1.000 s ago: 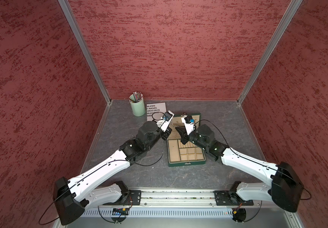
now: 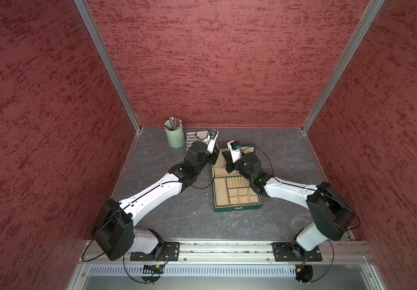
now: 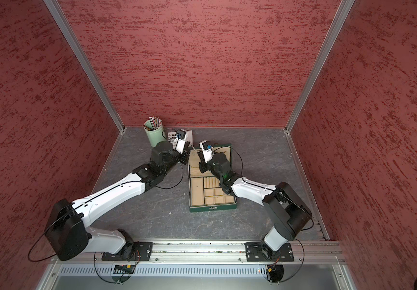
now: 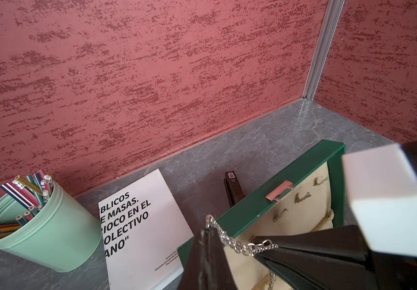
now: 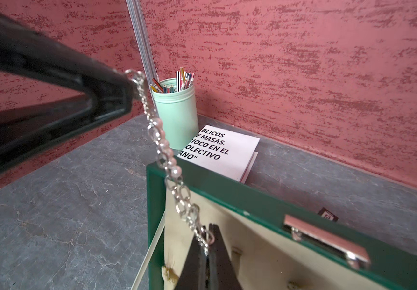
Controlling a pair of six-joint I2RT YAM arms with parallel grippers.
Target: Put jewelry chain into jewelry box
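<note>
A silver jewelry chain with pink beads (image 5: 165,147) stretches between my two grippers, held at their tips in front of the upright lid (image 5: 266,222) of the green jewelry box (image 2: 237,207). My left gripper is shut on one end, higher up in the right wrist view. My right gripper is shut on the other end, close before the lid's cream lining, where small hooks (image 4: 302,195) show. The box stands open, its compartment tray toward the front.
A mint cup of pencils (image 2: 175,136) and a white printed book (image 4: 145,227) stand at the back left. A dark object (image 4: 233,186) lies behind the lid. Table space is clear on both sides.
Both arms have moved toward the back of the table over the last second, bringing the grippers and chain nearer the lid; the left gripper has also risen slightly.
</note>
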